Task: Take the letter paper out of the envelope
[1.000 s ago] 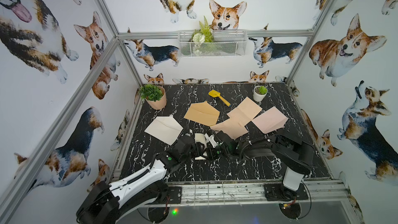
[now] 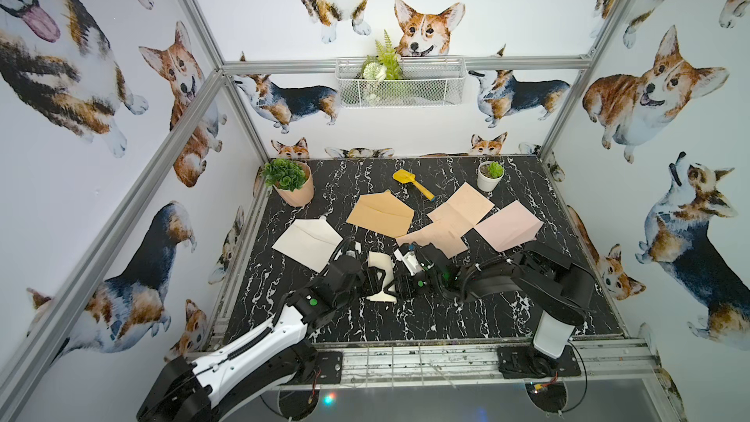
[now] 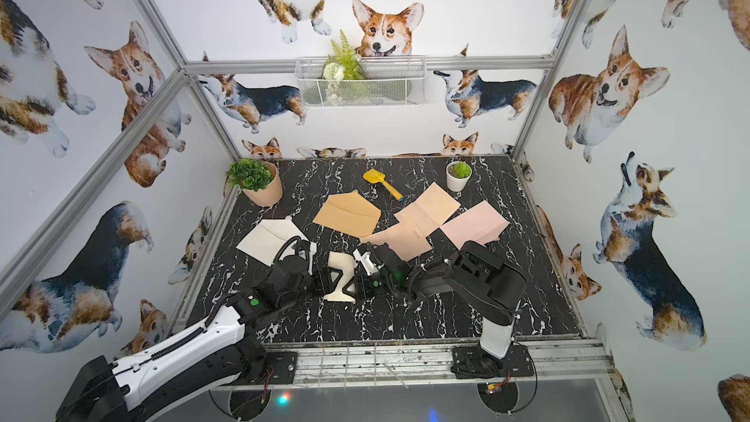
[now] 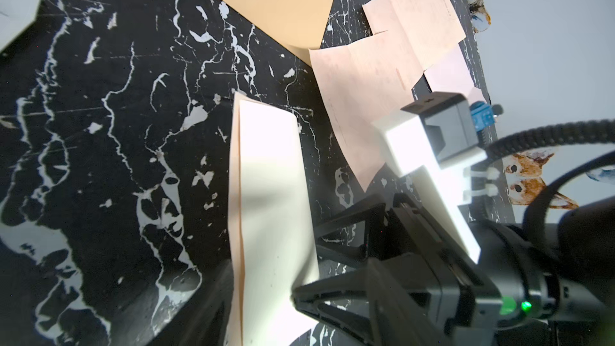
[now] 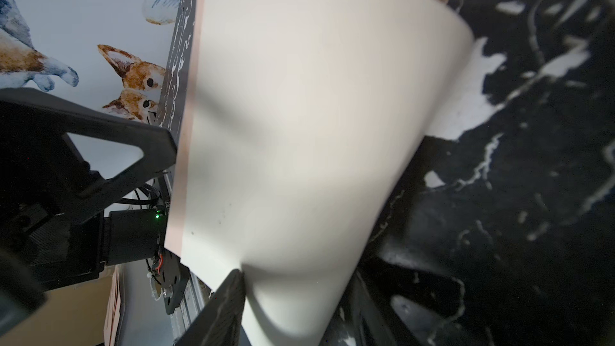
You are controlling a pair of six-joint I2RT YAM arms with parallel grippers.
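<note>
A cream folded paper (image 2: 380, 263) lies at the table's front middle, between my two grippers. In the left wrist view a thin pinkish layer shows along its left edge; whether it is envelope or letter, I cannot tell. My left gripper is open, its blurred fingers apart on either side of the paper's near end. From the right, my right gripper reaches in with its fingers apart, and the paper's curled end is between them. The right fingertips (image 4: 304, 294) overlap the paper's right edge in the left wrist view; a firm hold is not visible.
A white envelope (image 2: 309, 244), a tan envelope (image 2: 381, 213), creased peach sheets (image 2: 462, 208) and a pink paper (image 2: 509, 226) lie farther back. Behind them are a yellow scoop (image 2: 412, 183) and two potted plants. Bare table surrounds the front middle.
My right gripper has shifted slightly at the paper's right edge, and more of the cream paper shows between the grippers. The left arm has moved a little; the other papers stay put.
</note>
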